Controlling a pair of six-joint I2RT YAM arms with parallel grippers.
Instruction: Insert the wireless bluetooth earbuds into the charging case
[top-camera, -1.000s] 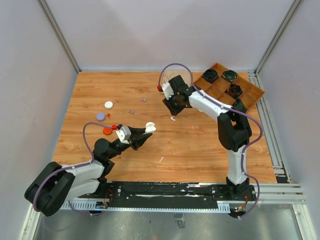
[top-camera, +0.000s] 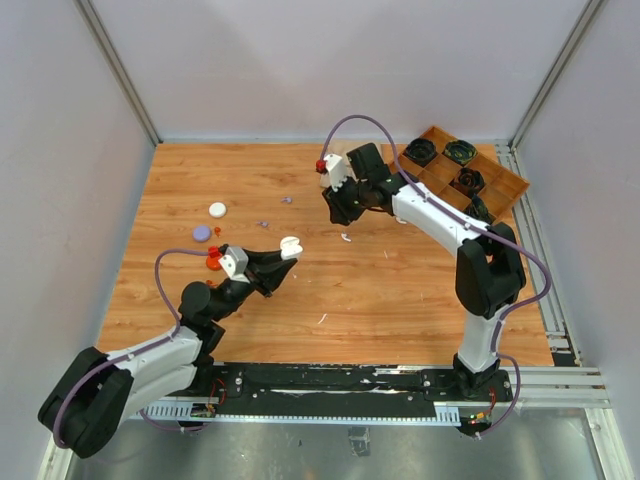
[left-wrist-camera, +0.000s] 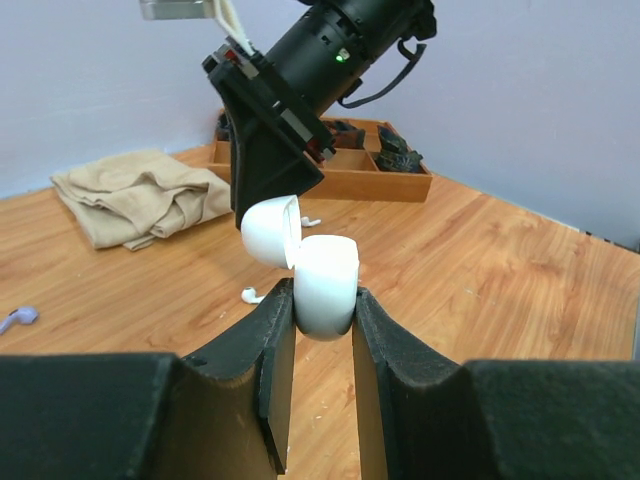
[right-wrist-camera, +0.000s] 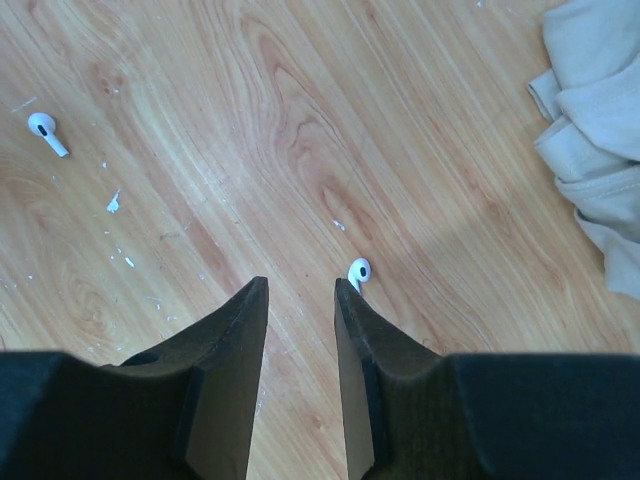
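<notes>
The white charging case (left-wrist-camera: 325, 285), lid (left-wrist-camera: 270, 230) flipped up, is held upright in my left gripper (top-camera: 285, 260), whose fingers are shut on it. My right gripper (top-camera: 340, 210) hangs over the table to the upper right of the case; its fingers look nearly together in the right wrist view, with nothing visible between them. A white earbud (right-wrist-camera: 359, 271) lies just beyond its fingertips, partly hidden by one. A second earbud (right-wrist-camera: 45, 130) lies at the upper left of that view.
A beige cloth (left-wrist-camera: 140, 190) lies behind the right gripper. A wooden organizer (top-camera: 430, 175) with black coils stands at the back right. Small coloured discs (top-camera: 217, 209) lie on the left; the middle table is mostly clear.
My left gripper has moved slightly left with the case. The right arm has shifted a little, its gripper now higher in the top view.
</notes>
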